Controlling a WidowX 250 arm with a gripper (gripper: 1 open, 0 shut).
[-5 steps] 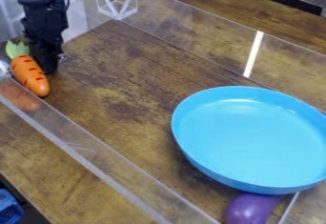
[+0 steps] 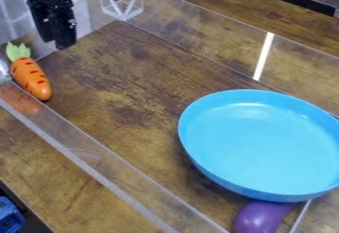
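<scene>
My black gripper point(image 2: 54, 29) hangs at the upper left, raised just behind and above an orange toy carrot point(image 2: 32, 79) with a pale green top, which lies along the left clear wall. Whether the fingers are open or shut is too small to tell. A large light blue plate point(image 2: 260, 141) fills the right of the board.
Clear plastic walls border the wooden surface point(image 2: 133, 78). A purple eggplant-like toy point(image 2: 261, 218) lies at the bottom right beside the plate, and a blue object point(image 2: 8, 215) is cut off at the bottom left. The middle is bare.
My gripper has risen from just over the carrot's green top to higher up. The carrot and plate stay in place.
</scene>
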